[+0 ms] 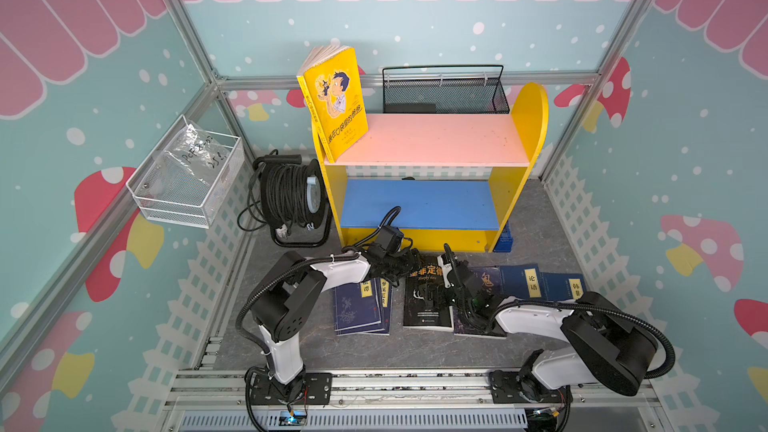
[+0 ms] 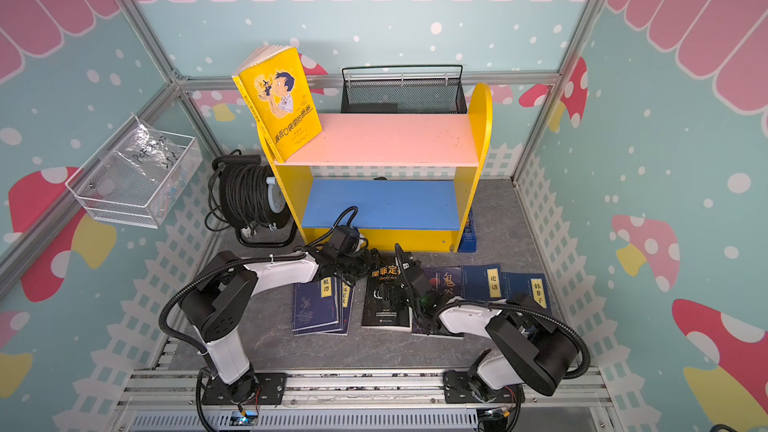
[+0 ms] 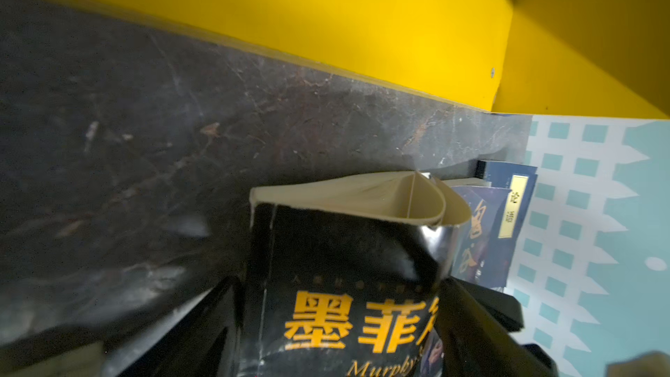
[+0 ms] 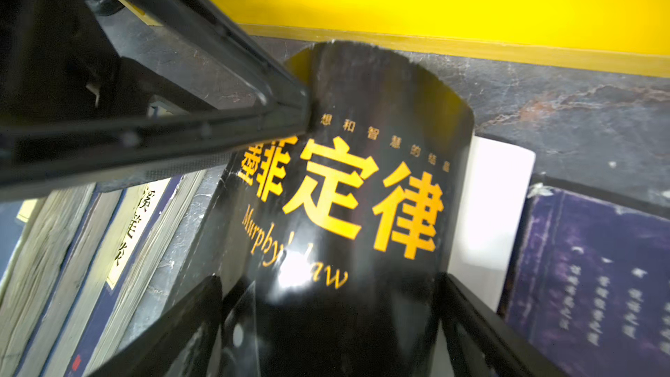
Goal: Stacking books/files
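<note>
A black book with orange lettering (image 1: pixel 428 304) lies on the grey floor before the shelf. Its far end bows upward, with the cover curved, in both wrist views. My left gripper stands open over that far end, a finger (image 3: pixel 202 331) on either side of the book. The right gripper is open as well, its fingers (image 4: pixel 188 328) straddling the curved cover from the right. In the right wrist view a black frame-like part of the left gripper covers the cover's upper left corner. A yellow book (image 1: pixel 340 104) leans upright on the pink upper shelf (image 1: pixel 444 140).
Blue books (image 1: pixel 356 308) lie left of the black one; a purple book (image 4: pixel 593 272) and further blue books (image 1: pixel 524 281) lie to its right. The blue lower shelf (image 1: pixel 420 204) is bare. A cable reel (image 1: pixel 292 196) stands left of the shelf.
</note>
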